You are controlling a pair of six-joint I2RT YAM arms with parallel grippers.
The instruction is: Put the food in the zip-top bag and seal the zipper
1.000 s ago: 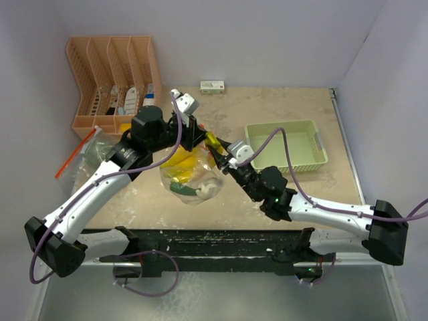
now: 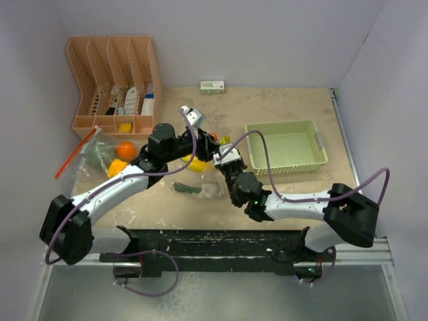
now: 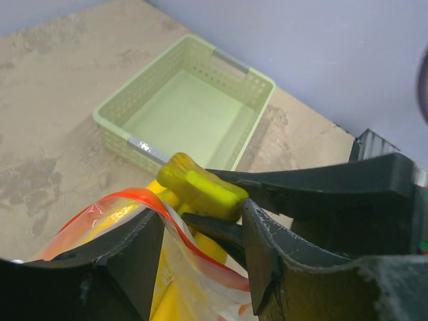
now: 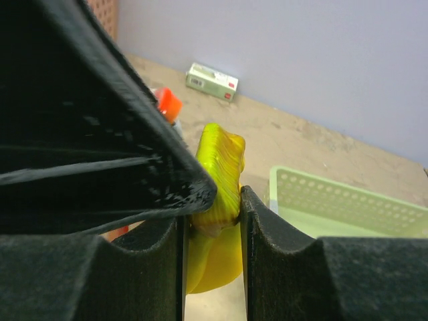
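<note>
A clear bag with an orange-red rim [image 3: 142,195] hangs mouth up, holding yellow food; a dark green piece [image 2: 186,188] shows low in it. My left gripper is part open at the mouth, its fingers apart with the rim passing between them. A yellow-green food piece [image 4: 222,167] sits between the fingers of my right gripper, pressed from both sides. In the left wrist view this piece [image 3: 200,190] is at the bag's mouth, over the rim. A dark left finger [image 4: 114,147] crosses close in front of the right wrist camera.
An empty pale green basket [image 2: 287,147] stands at the right. Another clear bag [image 2: 83,150] with a red zipper lies at the left, near orange food [image 2: 126,151]. Behind are a peach divided rack [image 2: 93,63] and a small box [image 2: 212,87].
Both grippers have come lower and closer together in the top view, the right arm shifting left. The arms now cover much of the bag, and orange food at the left has come into view.
</note>
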